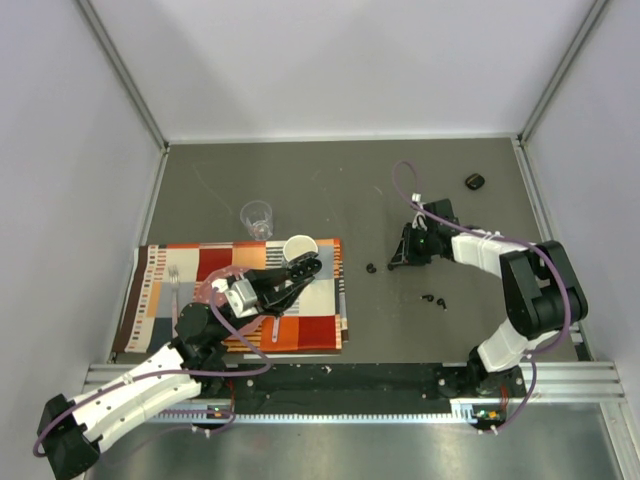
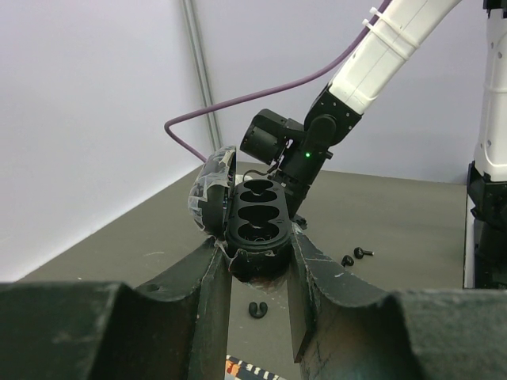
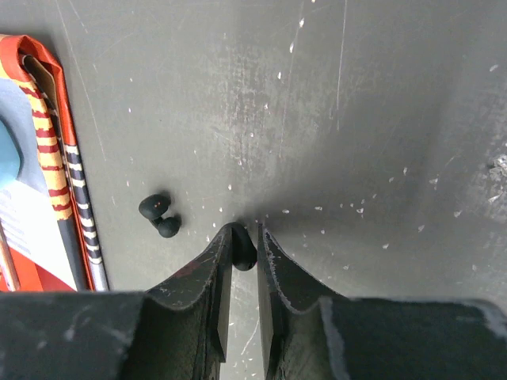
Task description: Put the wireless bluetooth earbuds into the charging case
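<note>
The black charging case (image 2: pixel 258 218) stands with its lid up, clamped by my left gripper; its round slots look empty. From above, the case (image 1: pixel 304 264) is over the striped mat. Down at the table surface, my right gripper is shut on a black earbud (image 3: pixel 244 248), whose tip shows between the fingers. To its left lies another dark earbud (image 3: pixel 162 215), untouched. A further earbud (image 1: pixel 428 298) and another earbud (image 1: pixel 442 304) rest on the table nearer the front, right of centre.
A second small black case (image 1: pixel 475 181) sits at the back right. On the left are a clear glass (image 1: pixel 257 220), a white cup (image 1: pixel 300 246) and the striped mat (image 1: pixel 325 334). Much of the grey table's back middle is bare.
</note>
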